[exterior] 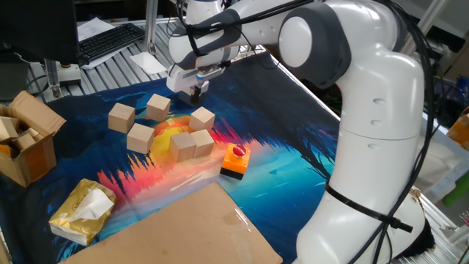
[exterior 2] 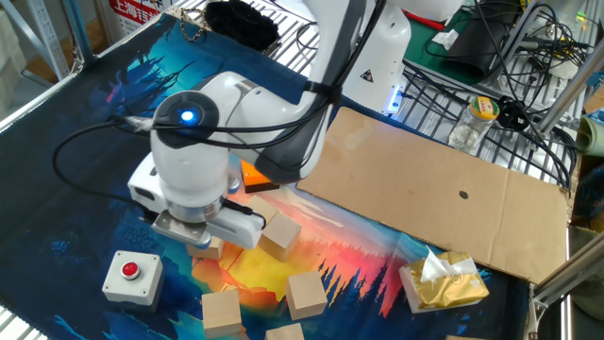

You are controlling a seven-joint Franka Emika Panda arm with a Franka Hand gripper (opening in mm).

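Several plain wooden cubes lie loosely grouped on the colourful mat, among them a left cube, a right cube and a near cube. My gripper hangs beyond the right cube in the first exterior view, apart from it. Its dark fingertip area is small there, and the hand covers it in the second exterior view, so how far the gripper is open cannot be made out. An orange box with a red button stands right of the cubes. A white box with a red button sits left of the cubes in the second view.
A gold tissue pack and an open carton of blocks are on the left in the first view. A flat cardboard sheet covers the near edge. Dark mat lies clear at the right.
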